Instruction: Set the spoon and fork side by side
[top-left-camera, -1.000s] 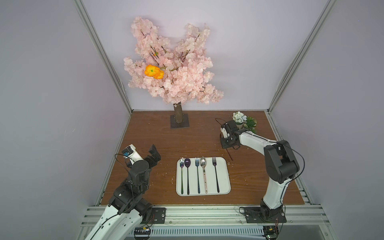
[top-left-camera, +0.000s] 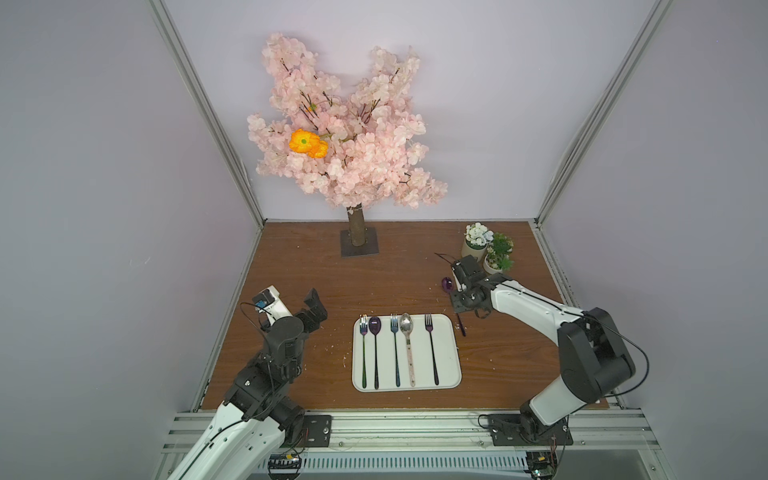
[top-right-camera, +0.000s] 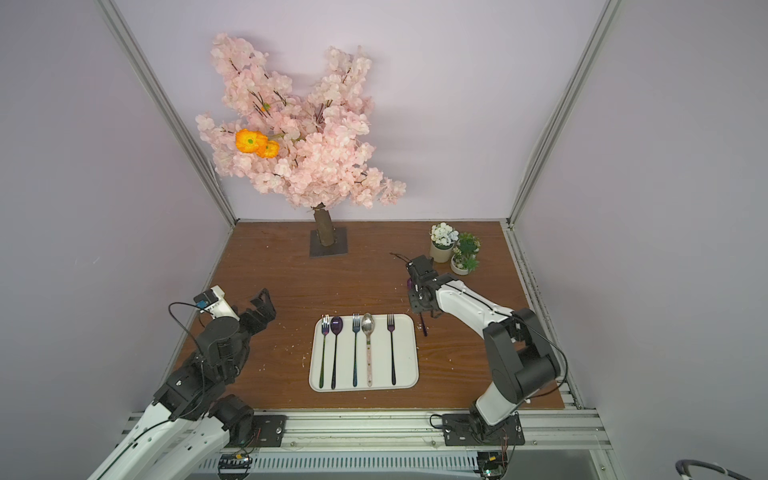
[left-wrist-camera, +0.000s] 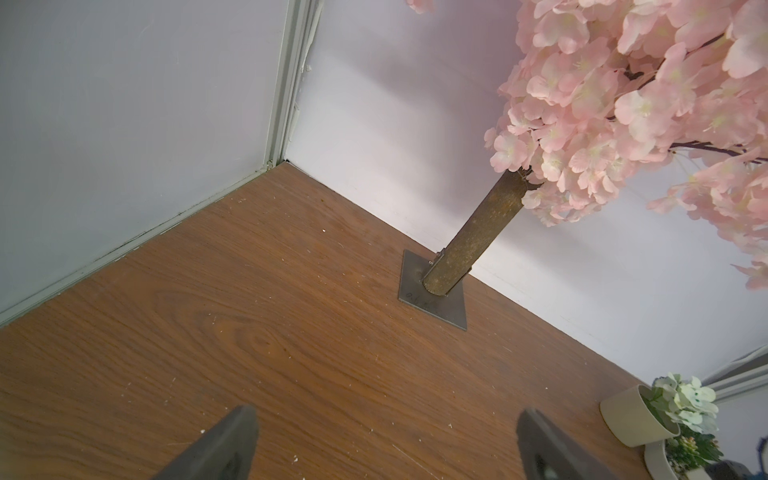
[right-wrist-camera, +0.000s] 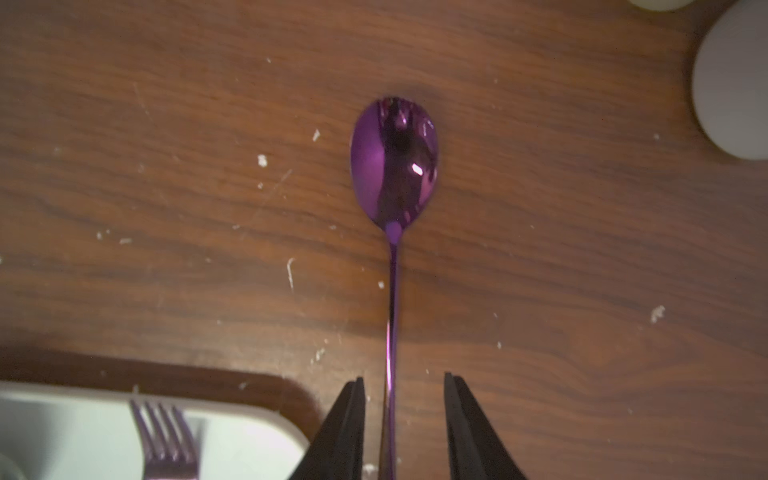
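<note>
A purple spoon (right-wrist-camera: 393, 160) lies on the table just right of the white tray (top-left-camera: 448, 376), its long handle running toward the front. My right gripper is over that handle, part open, the handle between its spread fingertips. On the tray lie several utensils in a row, among them a purple spoon (top-left-camera: 375, 326), a silver spoon (top-left-camera: 406, 324) and a dark fork (top-left-camera: 429, 324) at the right end. My left gripper (top-left-camera: 313, 306) hangs open and empty at the left, facing the back of the table.
Two potted plants (top-left-camera: 499, 249) stand at the back right, beyond my right gripper. A blossom tree (top-left-camera: 356, 228) stands on a metal base at the back. The middle and left of the table are mostly clear.
My right gripper has moved right and toward the front along the spoon, uncovering its bowl in the top left view. My left gripper has shifted slightly.
</note>
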